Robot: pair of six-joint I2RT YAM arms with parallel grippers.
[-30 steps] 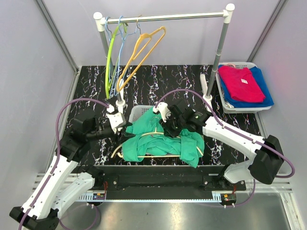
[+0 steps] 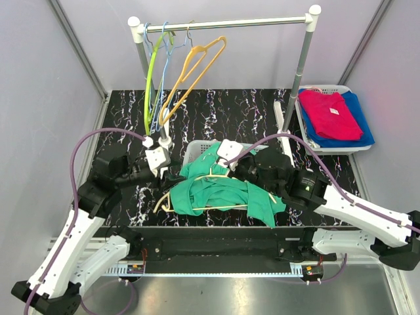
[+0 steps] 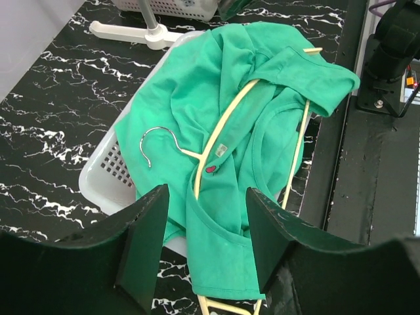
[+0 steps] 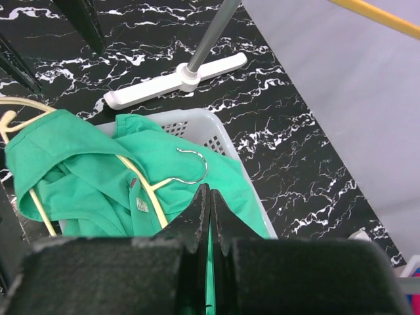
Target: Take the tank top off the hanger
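Note:
The green tank top lies bunched on a white basket, threaded with a pale wooden hanger whose metal hook rests on the cloth. In the left wrist view my left gripper has its fingers apart just over the tank top's near end, nothing gripped between them. My right gripper is shut with nothing showing between its fingertips, above the basket and cloth.
A clothes rack carries yellow, green and blue hangers at upper left. A basket with red and blue clothes sits at right. Black marble surface shows around the basket.
My right arm has swung right and toward the front, its gripper rising from the cloth. My left gripper has shifted only slightly.

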